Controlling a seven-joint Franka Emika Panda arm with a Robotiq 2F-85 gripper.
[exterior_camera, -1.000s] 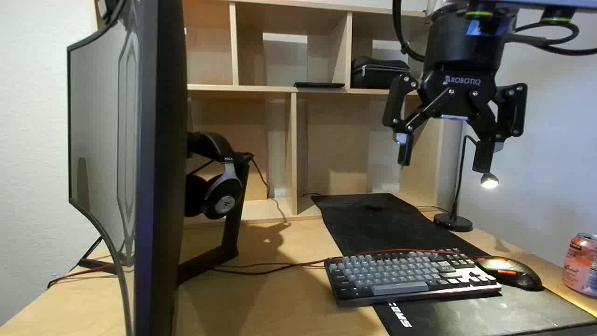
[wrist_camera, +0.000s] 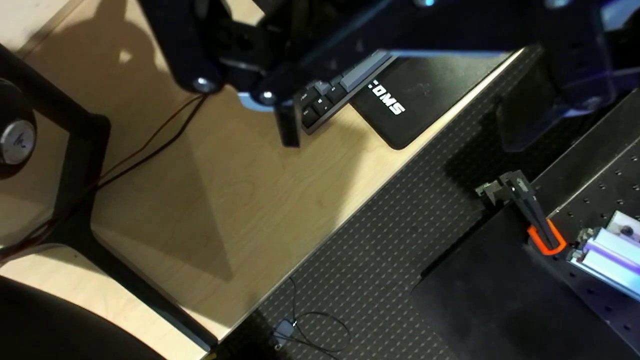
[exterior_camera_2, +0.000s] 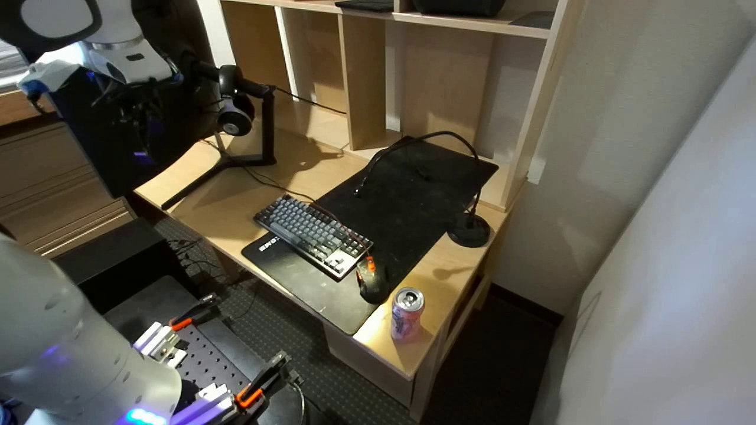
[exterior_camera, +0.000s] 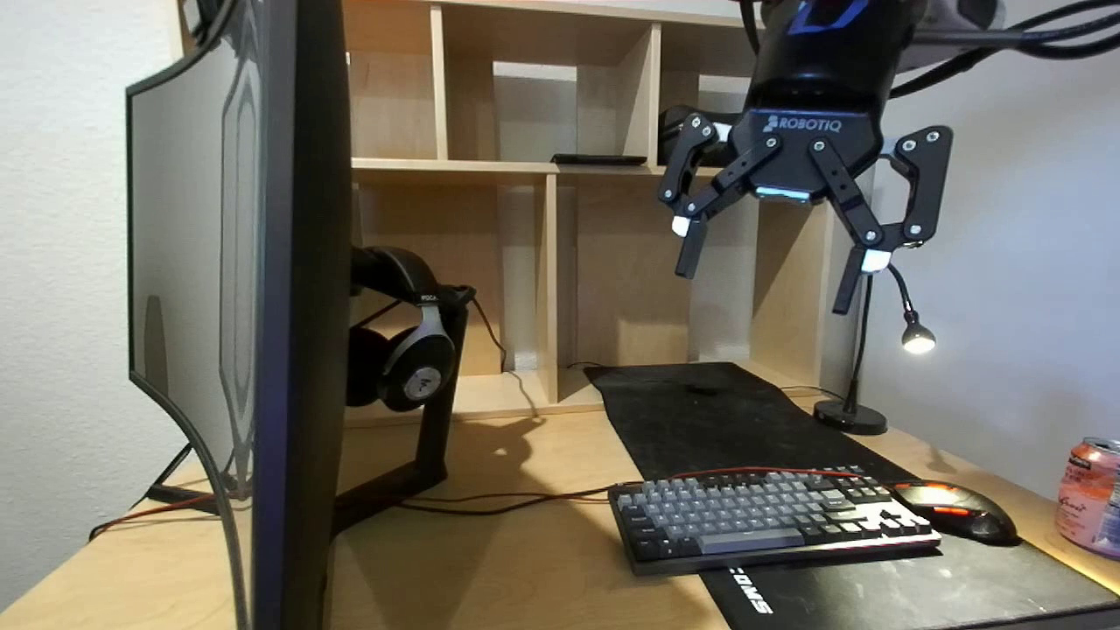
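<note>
High over the desk hangs my gripper [exterior_camera: 766,282], tilted, its two fingers spread wide with nothing between them. It is well above the keyboard [exterior_camera: 772,514] and touches nothing. In the wrist view one fingertip [wrist_camera: 289,127] shows over the desk near the keyboard's corner, and the other is dark and blurred over the floor. A black headset [exterior_camera: 415,367] hangs on the monitor stand behind the curved monitor [exterior_camera: 299,315]. The mouse [exterior_camera_2: 372,278] lies beside the keyboard on the black desk mat [exterior_camera_2: 312,290]. A pink can [exterior_camera_2: 407,314] stands upright at the desk's near right corner.
A wooden shelf unit [exterior_camera: 551,273] rises along the back. A small lit lamp [exterior_camera: 852,415] stands at the desk's right side. Cables [exterior_camera: 493,502] run from the stand to the keyboard. Bare wood lies open between the stand and the keyboard.
My gripper has moved up and to the left in exterior view 1 and has tilted. Its fingers appear similarly apart. Nothing on the desk has moved.
</note>
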